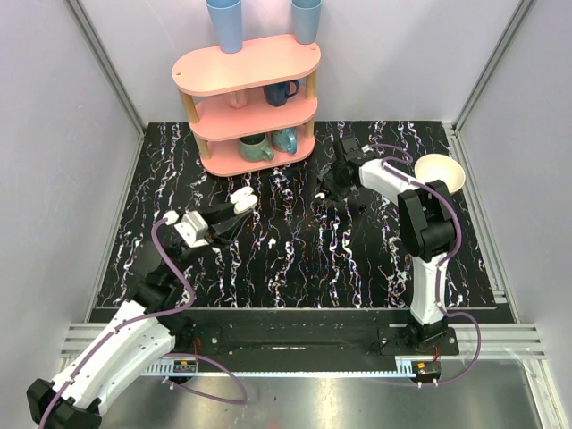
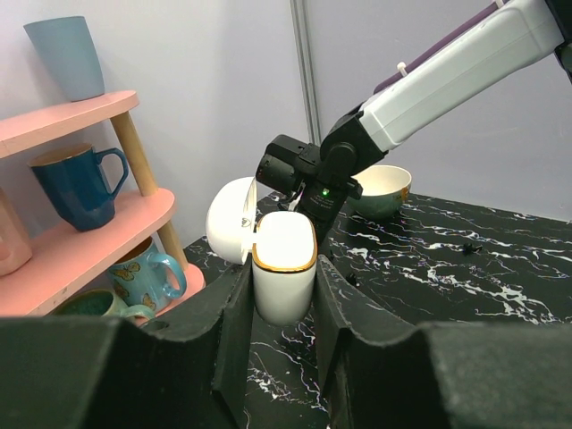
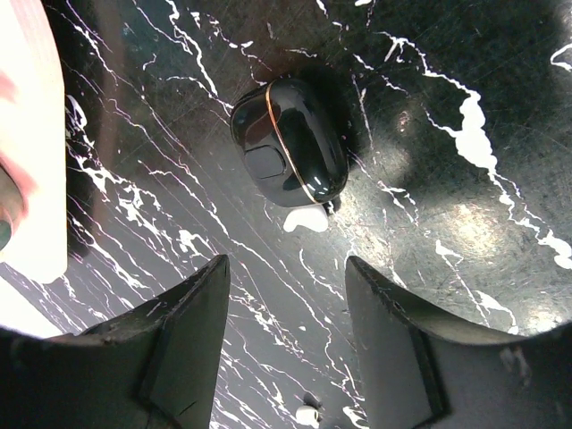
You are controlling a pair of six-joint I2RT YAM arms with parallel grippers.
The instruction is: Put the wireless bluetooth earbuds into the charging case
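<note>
My left gripper is shut on a white charging case [image 2: 284, 268] with its lid [image 2: 231, 219] raised, held above the mat at left in the top view. My right gripper is open, lowered over the mat at centre right. Just beyond its fingertips lies a closed glossy black case [image 3: 288, 141] with an orange seam, and a small white piece [image 3: 306, 217] against its edge. Another small white piece [image 3: 307, 415] lies lower in the right wrist view, likely an earbud.
A pink three-tier shelf [image 1: 246, 64] with mugs and cups stands at the back. A bowl [image 1: 440, 170] sits at the back right. The middle and front of the marble mat [image 1: 286, 268] are mostly clear.
</note>
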